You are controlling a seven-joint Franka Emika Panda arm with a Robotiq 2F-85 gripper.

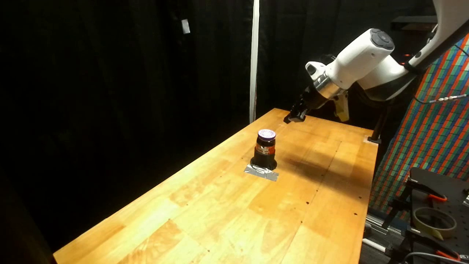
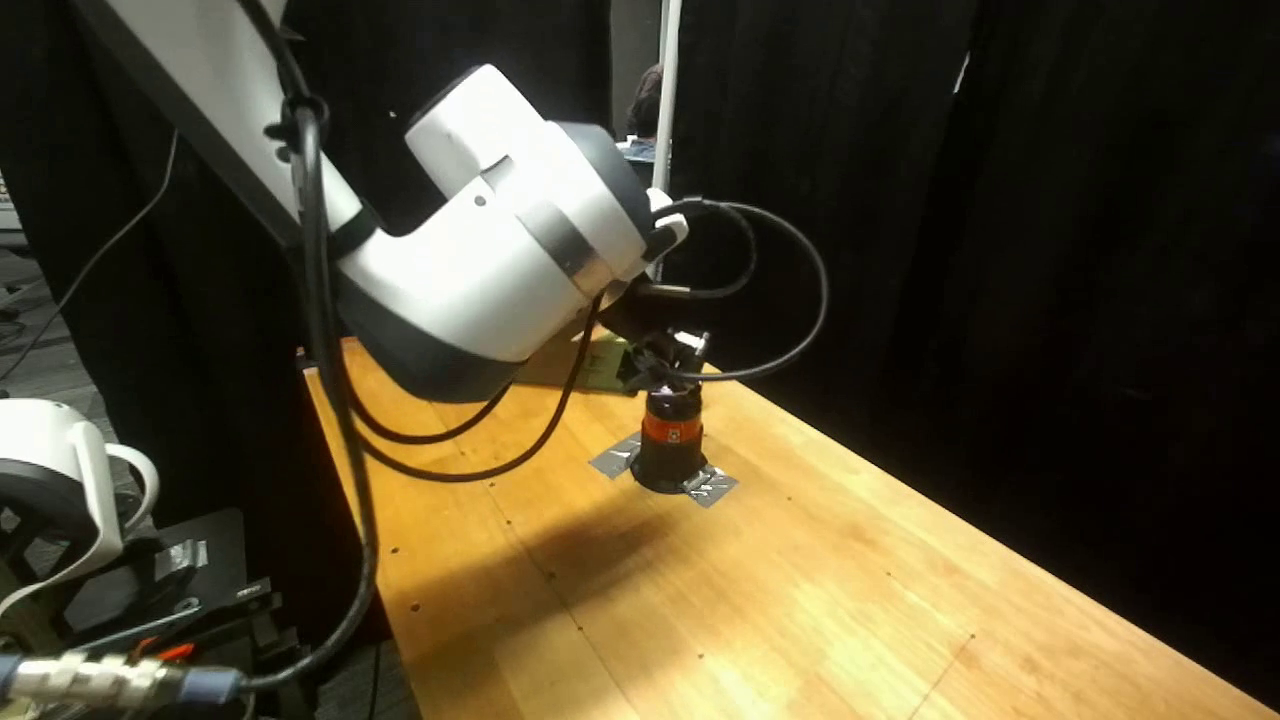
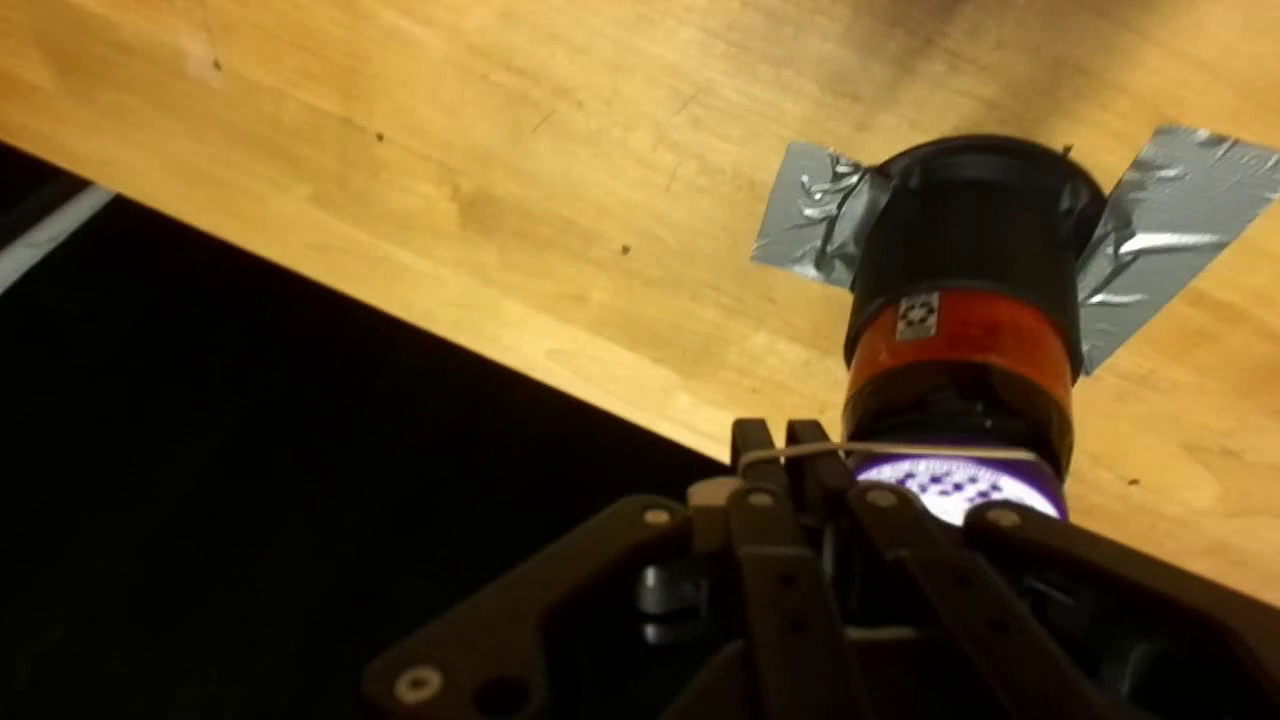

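Observation:
A dark jar (image 1: 266, 150) with a purple-and-white lid (image 3: 956, 484) and an orange label (image 3: 974, 342) stands upright in a black round holder (image 3: 974, 228) on the table. Up and to the right of the jar in exterior view 1, my tilted gripper (image 1: 293, 118) is clear of it. The wrist view has the gripper's fingers (image 3: 819, 462) almost together, with a thin pale band (image 3: 948, 450) across their tips. That band runs on to the jar near its lid; how it passes round the far side is hidden. My gripper is shut on the band.
Silver tape (image 3: 1182, 234) fixes the holder to the wooden table (image 1: 211, 206). The table's near part is clear. A green flat object (image 2: 608, 362) lies behind the arm, whose cable (image 2: 564, 420) loops low beside it.

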